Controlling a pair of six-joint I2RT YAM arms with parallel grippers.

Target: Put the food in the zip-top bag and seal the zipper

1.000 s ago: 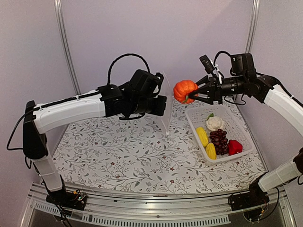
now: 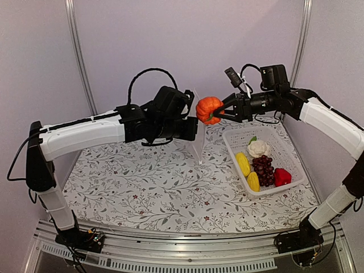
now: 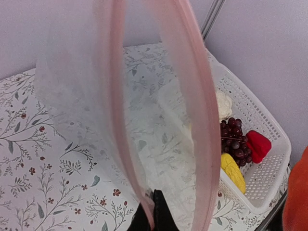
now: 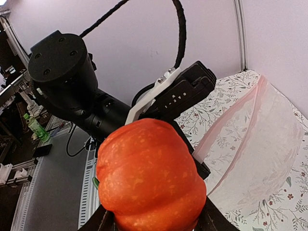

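An orange pumpkin-like vegetable (image 2: pixel 209 108) is held up by my right gripper (image 2: pixel 226 108), shut on it; in the right wrist view it (image 4: pixel 150 173) fills the lower middle. My left gripper is shut on the edge of the clear zip top bag (image 3: pixel 202 144), which hangs with its pink zipper strips parted at the top. In the top view the bag (image 2: pixel 198 148) is mostly hidden behind the left arm. The orange vegetable is beside the bag's mouth, at its right.
A white basket (image 2: pixel 233 139) at the right holds a cauliflower (image 2: pixel 259 148), yellow corn (image 2: pixel 242 164), grapes (image 2: pixel 262 170) and a red pepper (image 2: pixel 282 177). The patterned table is clear at left and front.
My right gripper has carried the orange vegetable leftward, closer to the bag and the left gripper. The left arm has moved only slightly.
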